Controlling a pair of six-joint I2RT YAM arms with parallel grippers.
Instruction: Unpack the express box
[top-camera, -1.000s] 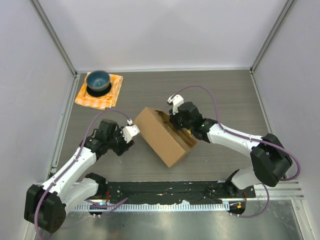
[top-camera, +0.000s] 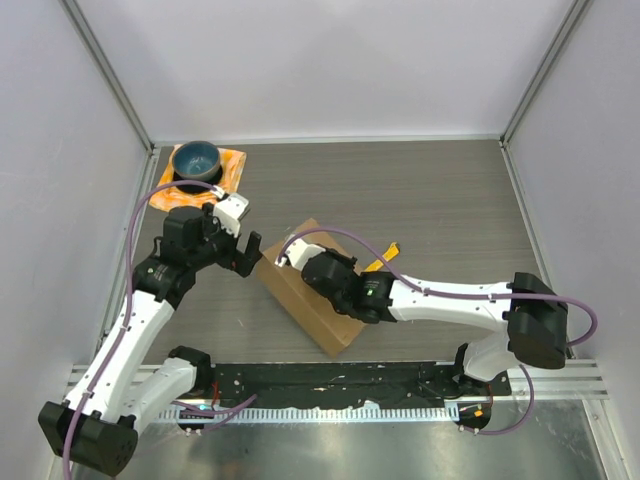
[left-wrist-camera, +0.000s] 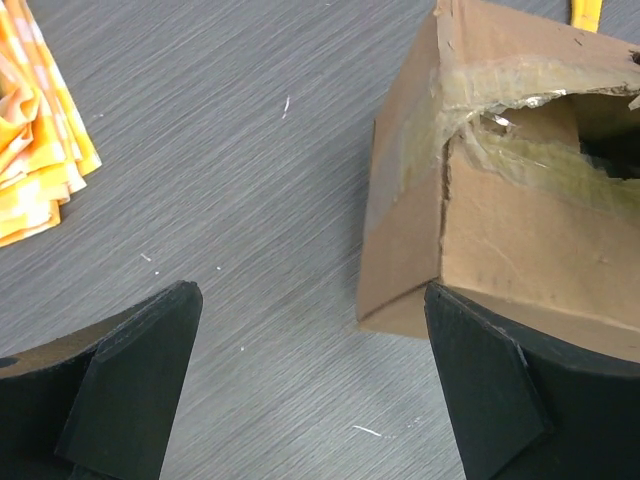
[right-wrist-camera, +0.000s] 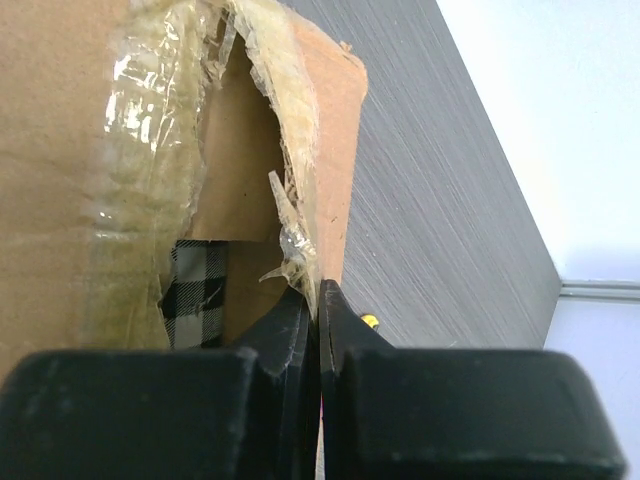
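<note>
A brown cardboard box (top-camera: 309, 302) lies askew at the middle front of the table. Its taped top is slit open; through the gap in the right wrist view I see black-and-white checked cloth (right-wrist-camera: 195, 295) inside. My right gripper is shut on the torn, taped edge of the box's flap (right-wrist-camera: 305, 150). In the left wrist view, my left gripper stands open beside one end of the box (left-wrist-camera: 410, 190), nothing between its fingers. The right arm hides part of the box in the top view.
An orange checked cloth (top-camera: 232, 165) with a blue bowl (top-camera: 197, 160) on a black base sits at the back left. A yellow tool (top-camera: 382, 257) lies behind the right gripper. The back middle and right of the table are clear.
The box has shifted left, and it appears less tipped than before. My right gripper moved left and toward the front; the left one moved back and slightly left.
</note>
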